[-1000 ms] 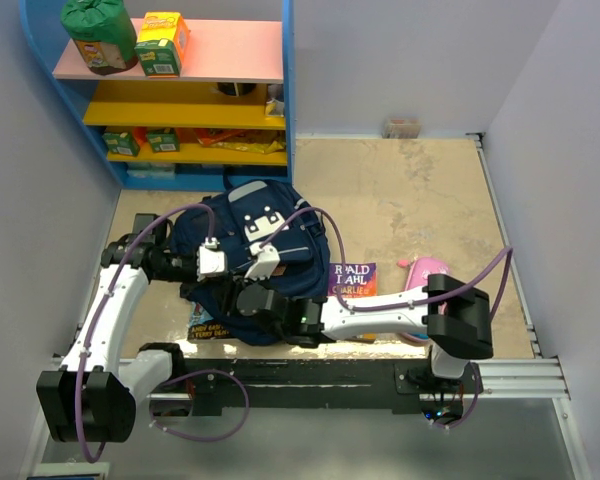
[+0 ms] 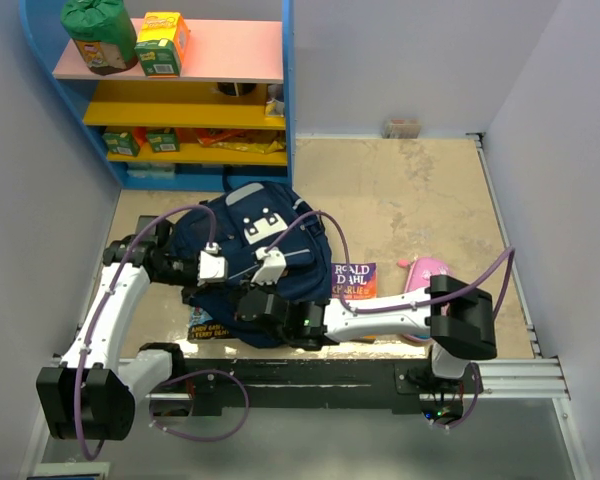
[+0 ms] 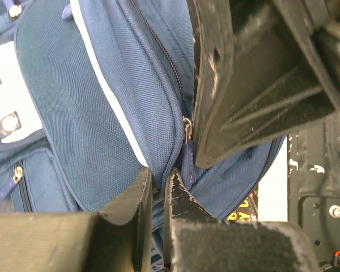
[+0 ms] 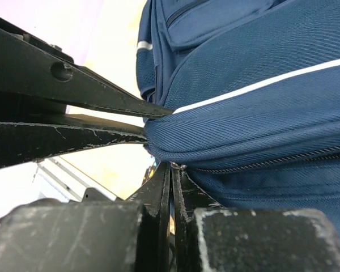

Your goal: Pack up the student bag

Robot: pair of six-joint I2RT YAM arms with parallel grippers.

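The navy backpack (image 2: 250,215) lies on the worktop, both grippers at its front pocket. My left gripper is shut on the edge of the pocket flap (image 3: 124,96), beside a zipper with a blue pull (image 3: 187,161). My right gripper is shut at the zipper, under the folded edge with the white stripe; a small metal piece shows at its tips, mostly hidden. In the left wrist view the right gripper's dark body fills the upper right.
Books (image 2: 355,280) (image 2: 205,325) lie by the bag, with a pink case (image 2: 428,270) at the right. The blue shelf unit (image 2: 288,100) stands behind. The back right worktop is clear.
The right arm has shifted slightly to the right in the top view, its hose with it. The bag's front has moved slightly; the left arm looks almost unchanged.
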